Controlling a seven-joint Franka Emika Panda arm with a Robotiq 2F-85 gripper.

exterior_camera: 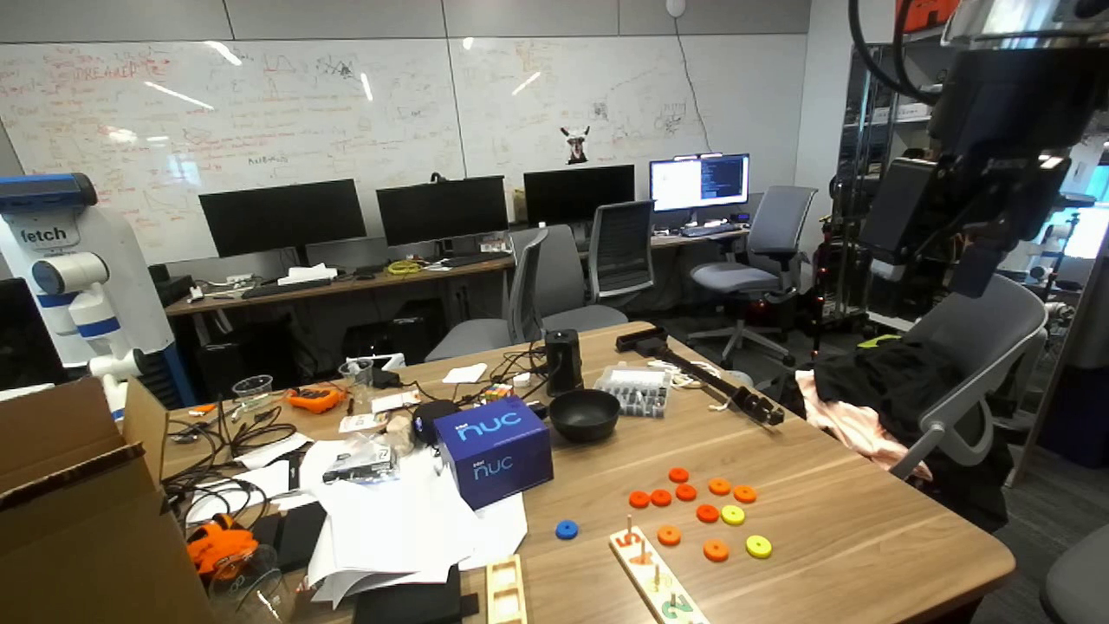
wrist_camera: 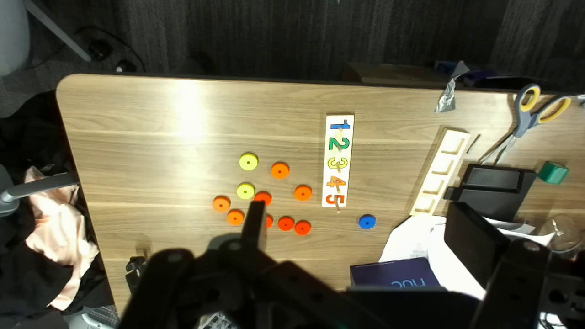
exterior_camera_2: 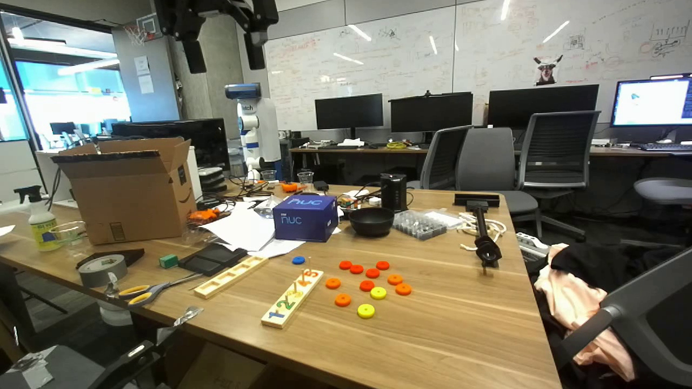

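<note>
High above the table, my gripper [exterior_camera_2: 225, 60] stands open, its two dark fingers wide apart with nothing between them. Below lies a narrow wooden board [wrist_camera: 338, 161] numbered 1 to 5, with upright pegs and no rings on them. Loose on the table beside it are several orange rings [wrist_camera: 280, 170] and several red rings [exterior_camera_2: 357, 269]. Two yellow rings [exterior_camera_2: 366, 311] lie among them. A single blue ring [wrist_camera: 367, 222] sits apart, near the board's 5 end. In the wrist view, one finger covers part of the red group.
An empty wooden tray [exterior_camera_2: 231, 276] lies beside the board. Behind are a blue NUC box [exterior_camera_2: 305, 218], a black bowl [exterior_camera_2: 371, 221] and a clear parts case [exterior_camera_2: 420, 224]. Scissors [wrist_camera: 526, 118] lie near the table edge. The table corner [wrist_camera: 137, 109] beyond the rings is bare.
</note>
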